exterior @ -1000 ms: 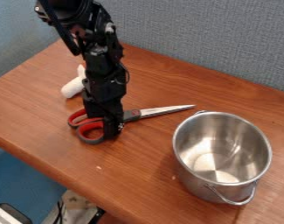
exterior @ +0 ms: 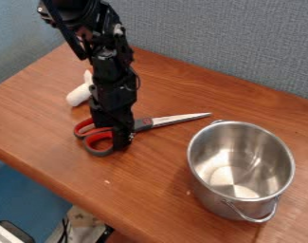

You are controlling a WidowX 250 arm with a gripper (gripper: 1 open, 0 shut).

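A pair of scissors with red and black handles (exterior: 96,145) lies on the wooden table, its silver blades pointing right. My black gripper (exterior: 116,133) is lowered onto the handle end, its lower part overlapping the handles; its fingers are dark and hard to make out, so whether anything is between them cannot be seen. A steel pot (exterior: 241,161) with side handles stands to the right.
A white cylindrical object (exterior: 78,93) lies behind the gripper at the left. The wooden table (exterior: 182,85) is clear toward the back. A grey wall rises behind it; the table's edge runs along the lower left.
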